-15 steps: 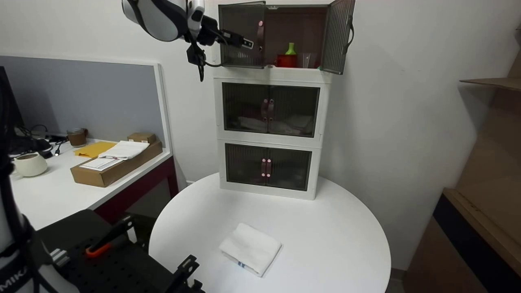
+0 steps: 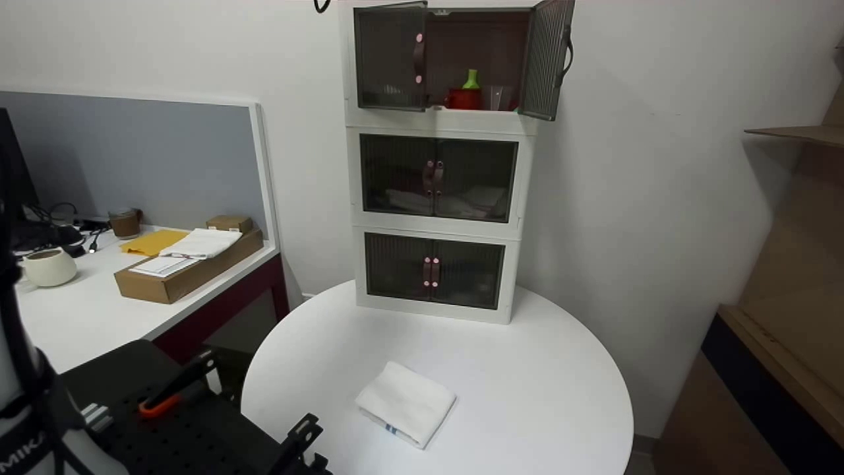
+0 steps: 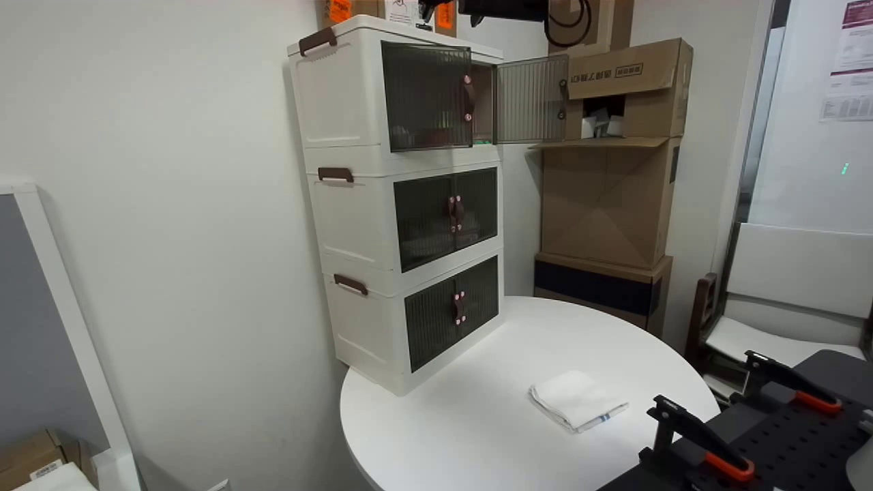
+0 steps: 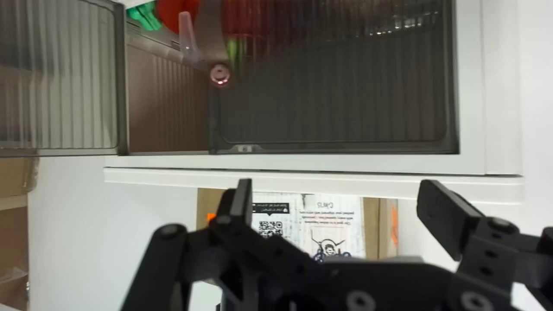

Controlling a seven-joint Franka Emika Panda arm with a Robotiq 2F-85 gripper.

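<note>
My gripper is open with nothing between its fingers, high by the cabinet's top edge. Only dark parts of the arm (image 3: 503,8) show at the top of exterior view 2. In the white three-tier cabinet (image 2: 440,119), the top tier's left door (image 2: 388,59) stands ajar and its right door (image 2: 547,59) is swung wide. Inside are a red pot (image 2: 464,99), a green item (image 2: 471,79) above it and a clear cup (image 2: 496,98). The lower two tiers have their doors closed. A folded white towel (image 2: 405,404) lies on the round table (image 2: 546,380).
Stacked cardboard boxes (image 3: 601,196) stand right of the cabinet. Printed packaging (image 4: 311,223) sits on or behind the cabinet top. A desk (image 2: 87,316) with a mug and boxes is at the left. The table around the towel is clear.
The left door looks slightly shifted.
</note>
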